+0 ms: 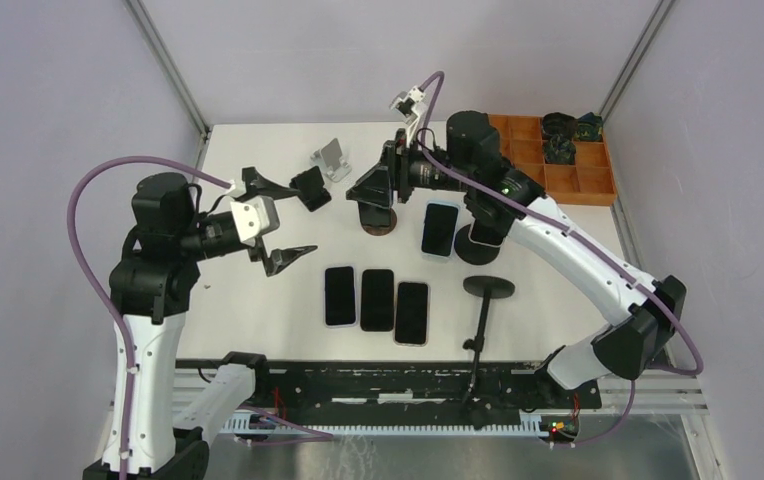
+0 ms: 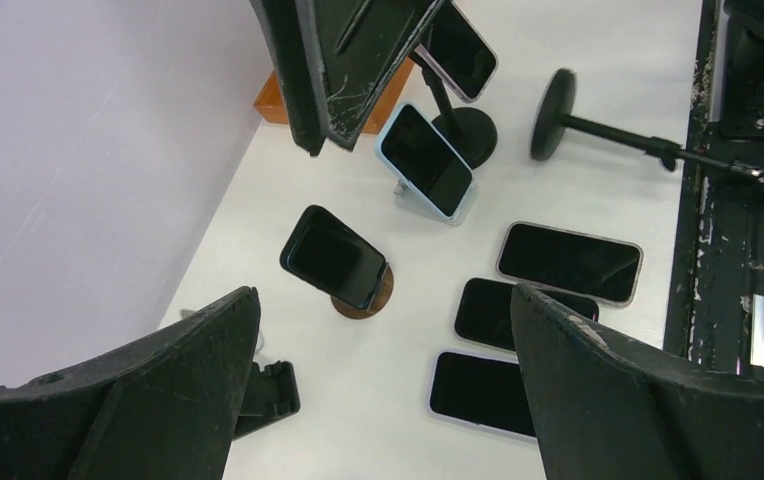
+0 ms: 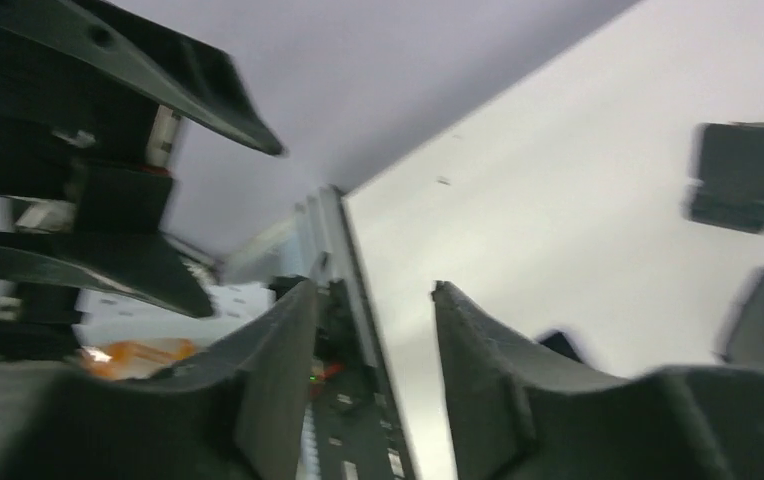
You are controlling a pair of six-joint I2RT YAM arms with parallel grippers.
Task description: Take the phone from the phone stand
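In the top view, my left gripper (image 1: 286, 223) stands open over the table's left part, nothing between its fingers. My right gripper (image 1: 376, 185) is raised above a phone (image 2: 330, 255) on a round brown stand (image 2: 362, 308); how far its fingers stand apart is hard to judge, and its wrist view is blurred. A light-cased phone (image 1: 440, 227) leans on a stand to the right, and another phone (image 2: 457, 48) sits on a black stand with a round base (image 1: 475, 250). Three phones (image 1: 376, 300) lie flat at the front.
An orange compartment tray (image 1: 588, 180) is at the back right. A black stand with a disc (image 1: 488, 287) is at the front right. Small grey (image 1: 331, 160) and black (image 1: 310, 189) stands are at the back left. The table's left front is bare.
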